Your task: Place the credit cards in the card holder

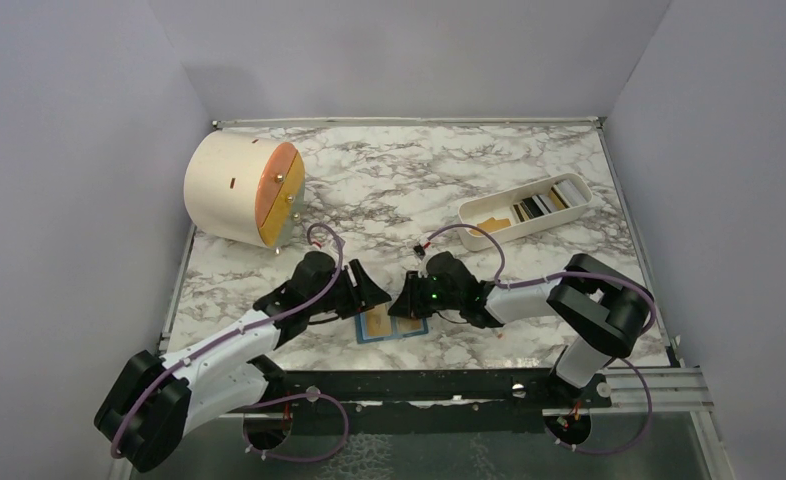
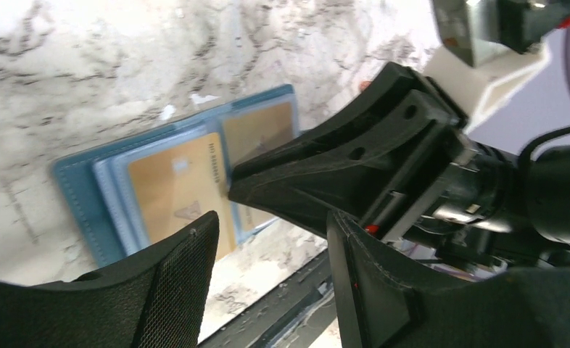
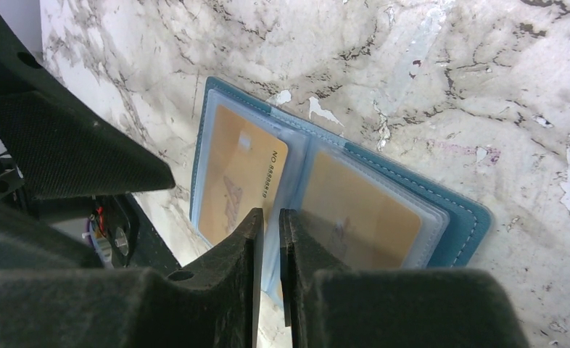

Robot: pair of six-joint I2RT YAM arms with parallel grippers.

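Observation:
The blue card holder (image 1: 394, 335) lies unfolded near the table's front edge, with a clear pocket on each side. A gold card (image 2: 184, 185) fills most of the left pocket; its number runs along the edge near the middle fold. Another gold card (image 2: 260, 130) shows through the right pocket. My left gripper stands open above the holder, its fingers apart and empty. Shut over the middle fold, beside the numbered card's inner edge, is my right gripper; only a thin slit shows between its fingertips. Whether they pinch the holder is hard to see.
At the back right, a white box (image 1: 459, 212) contains several cards (image 1: 539, 206) and a yellow piece (image 1: 491, 226). A cream cylinder with drawers (image 1: 231, 188) stands at the back left. The table between them is bare.

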